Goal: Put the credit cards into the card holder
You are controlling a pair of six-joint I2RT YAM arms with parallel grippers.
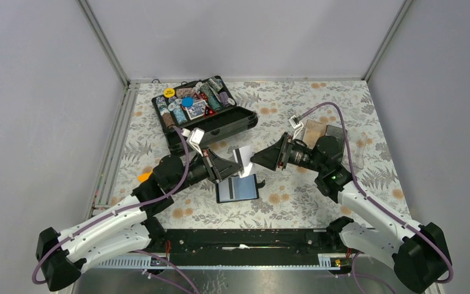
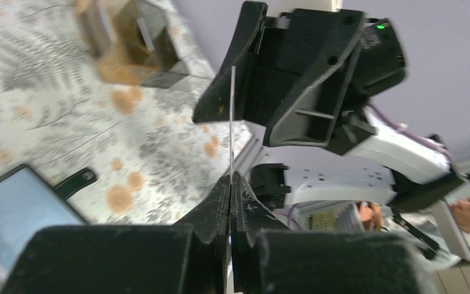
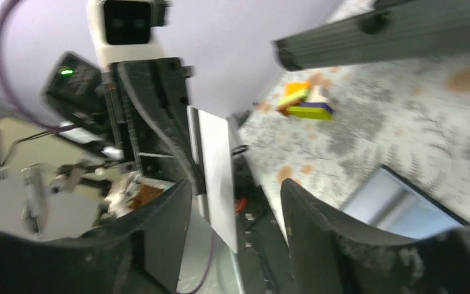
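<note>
A white card point(image 1: 243, 160) with a dark stripe stands between the two arms, above the card holder. My left gripper is shut on the card point(image 2: 232, 116), which shows edge-on in the left wrist view. My right gripper is open, its fingers point(image 3: 309, 211) apart on either side of the card point(image 3: 217, 174) and clear of it. Below on the table lies the open card holder point(image 1: 237, 188), dark-rimmed with pale clear pockets and a strap point(image 2: 76, 182) at its side. A striped card appears to lie in its left part.
A black case point(image 1: 211, 125) filled with assorted items stands open at the back left. Clear organizer boxes point(image 2: 134, 43) sit at the right, partly behind the right arm. Coloured blocks point(image 3: 306, 103) lie at the left. The front table area is free.
</note>
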